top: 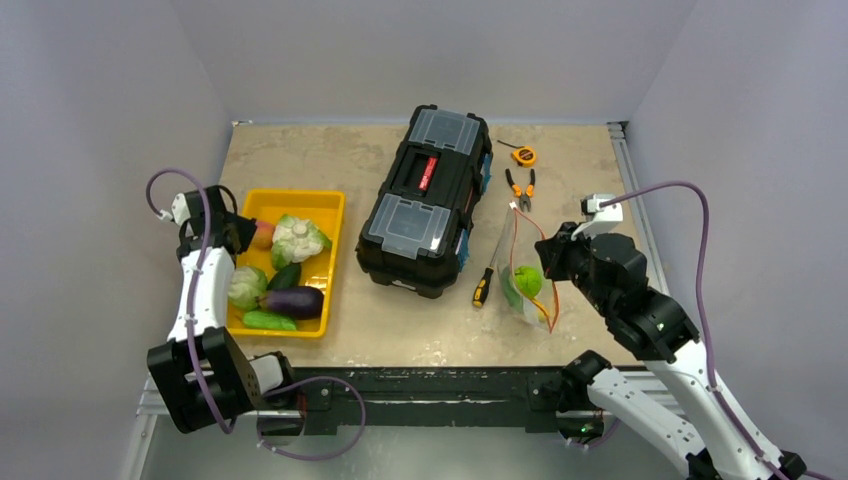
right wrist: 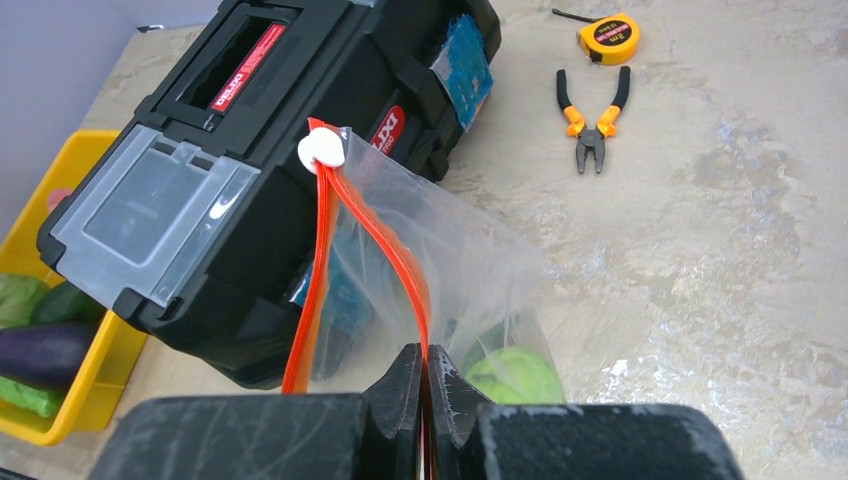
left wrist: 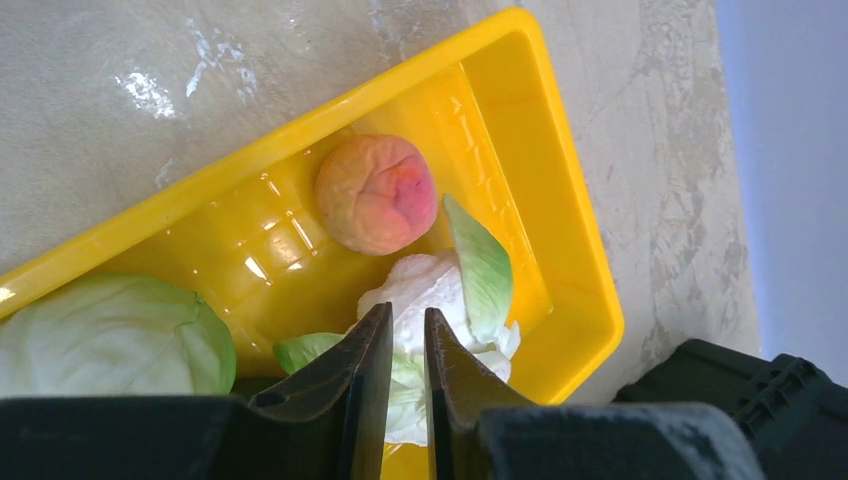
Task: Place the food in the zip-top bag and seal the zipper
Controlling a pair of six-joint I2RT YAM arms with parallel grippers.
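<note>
The clear zip top bag (right wrist: 470, 240) has orange zipper edges and a white slider (right wrist: 321, 149). My right gripper is shut on one orange edge. A round green food (top: 527, 281) is inside, with other food blurred behind the plastic. My left gripper is over the yellow tray (top: 338, 262), a narrow gap between its fingers. White cauliflower (left wrist: 425, 290) shows through that gap; whether it is gripped or only lies below is unclear. Beyond the fingertips a peach (left wrist: 377, 195) rests on the tray floor.
A cabbage (top: 248, 287), an eggplant (top: 293, 301) and other green vegetables share the tray. The large black toolbox (top: 425, 200) stands between tray and bag. Pliers (top: 521, 188), a tape measure (top: 524, 156) and a screwdriver (top: 483, 287) lie near the bag.
</note>
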